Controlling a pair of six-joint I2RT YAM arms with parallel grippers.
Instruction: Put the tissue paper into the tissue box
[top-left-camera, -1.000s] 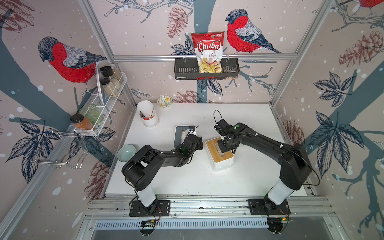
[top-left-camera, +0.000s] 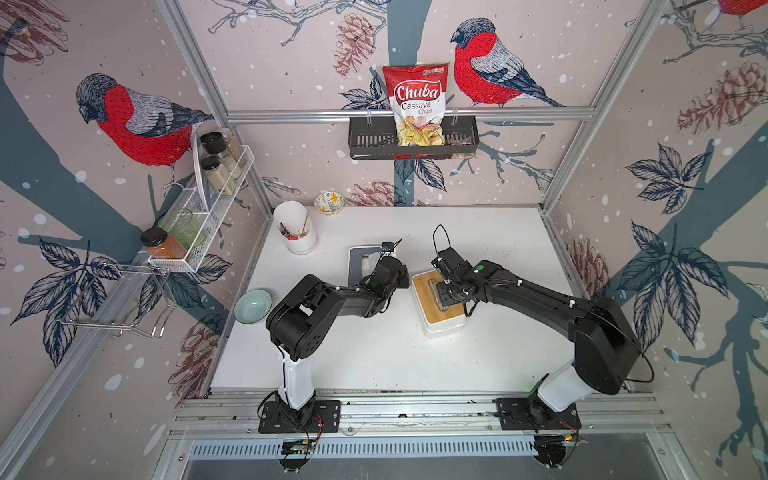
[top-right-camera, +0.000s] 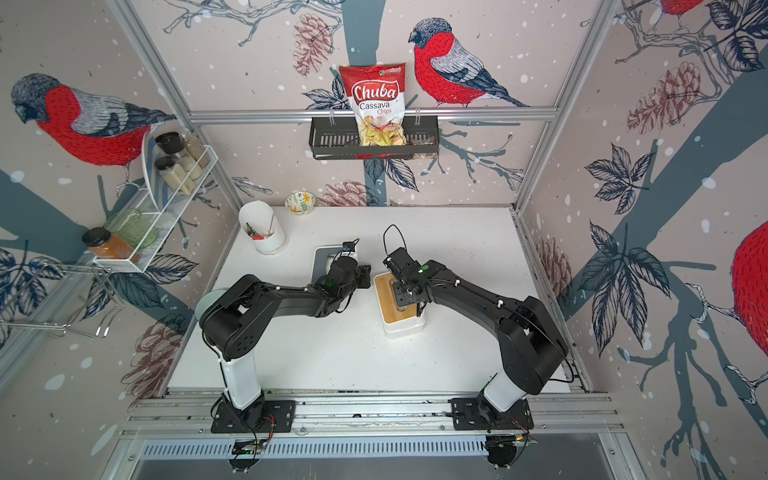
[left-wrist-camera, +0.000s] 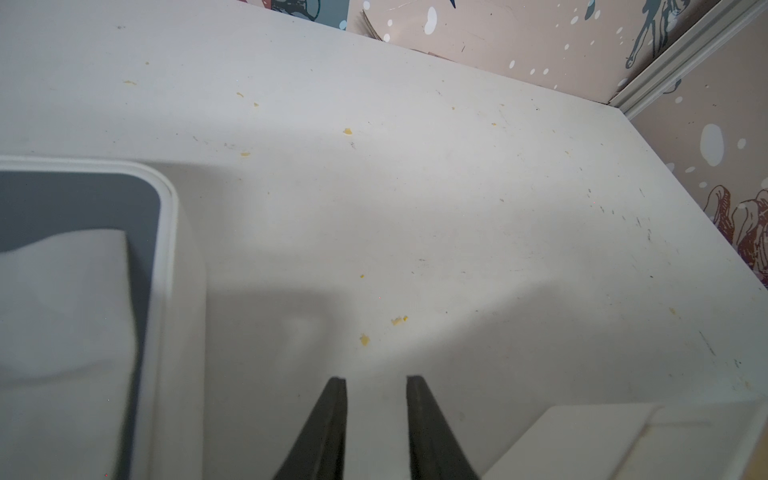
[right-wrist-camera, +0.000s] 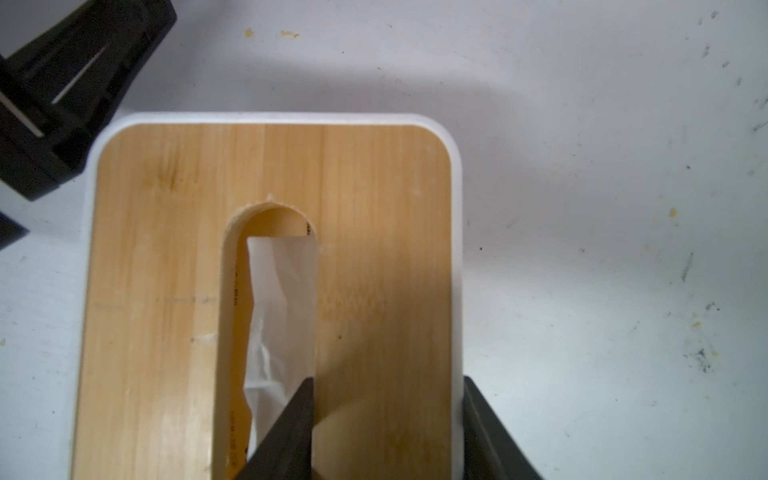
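The white tissue box (top-left-camera: 441, 328) has a wooden lid (right-wrist-camera: 384, 240) with a long rounded slot. White tissue paper (right-wrist-camera: 281, 304) shows inside that slot. My right gripper is shut on the box's right side, one finger in the slot and the other outside the white rim. Left of the box, my left gripper stands partly open, with bare tabletop showing between its fingertips. In the left wrist view, a grey tray (left-wrist-camera: 166, 232) with a pale rim holds a folded white sheet (left-wrist-camera: 64, 320); the arm covers part of the tray from above.
Behind the tray stand a white utensil pot (top-left-camera: 292, 240) and a patterned bowl (top-left-camera: 329, 202). A green bowl (top-left-camera: 253, 305) sits at the table's left edge. Clear tabletop lies behind and in front of the box.
My left arm has moved right and slightly forward, its gripper now close to the box's left side. The box and my right gripper have shifted only slightly.
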